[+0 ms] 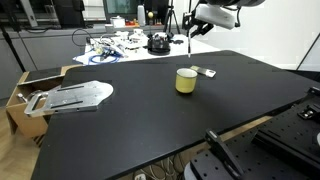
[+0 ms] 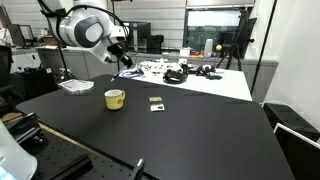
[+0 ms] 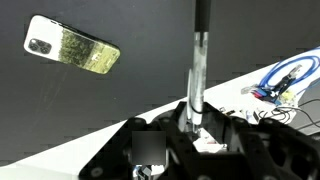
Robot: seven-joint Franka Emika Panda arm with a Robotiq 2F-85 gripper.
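High above the table's far side, my gripper point(image 1: 188, 24) is shut on a slender stick-like object point(image 3: 198, 72), silver with a dark end in the wrist view. It hangs roughly upright, clear of the tabletop, and shows as a thin line in exterior view 1. What exactly it is, I cannot tell. A yellow cup point(image 1: 186, 80) stands upright on the black table, nearer the front than the gripper; its inside is hardly visible. Behind the cup lies a flat phone-like item point(image 3: 72, 43) with a pale end and a mottled greenish part.
A grey-silver metal panel point(image 1: 80, 96) with slots lies at the table's left in exterior view 1. Cables and tools clutter a pale surface point(image 2: 190, 70) beyond the far edge. Much of the black tabletop point(image 2: 210, 125) is bare.
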